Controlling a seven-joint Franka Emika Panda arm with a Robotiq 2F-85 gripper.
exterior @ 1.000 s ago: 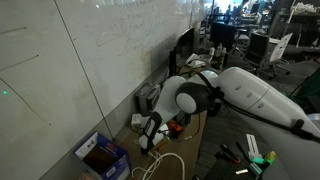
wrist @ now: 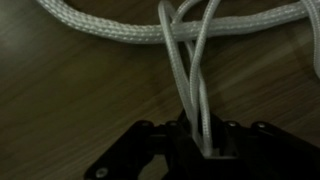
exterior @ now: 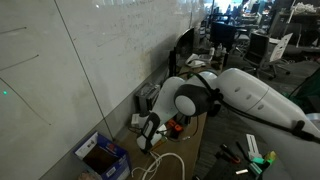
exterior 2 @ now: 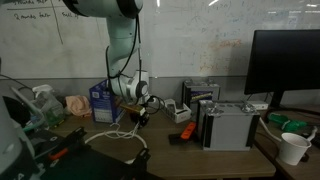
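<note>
A white braided rope point(wrist: 115, 30) crosses the top of the wrist view, over the wooden tabletop. Thinner white cord strands point(wrist: 196, 75) loop around it and run down between the fingers of my gripper, which is shut on them. From the side, the gripper point(exterior 2: 139, 119) is low over the table, with the rope point(exterior 2: 115, 134) spread on the wood in front of it. The first exterior view shows the rope point(exterior: 173, 157) curving on the table near the gripper; the fingertips there are small and dark.
A blue box point(exterior 2: 103, 101) stands left of the gripper. To the right are a red and black tool point(exterior 2: 184, 132), a grey metal box point(exterior 2: 228, 128), a white cup point(exterior 2: 293, 148) and a monitor point(exterior 2: 284, 62). A whiteboard point(exterior: 70, 60) rises behind the table.
The arm's lower part and gripper have shifted very slightly. The rope on the table looks nearly the same.
</note>
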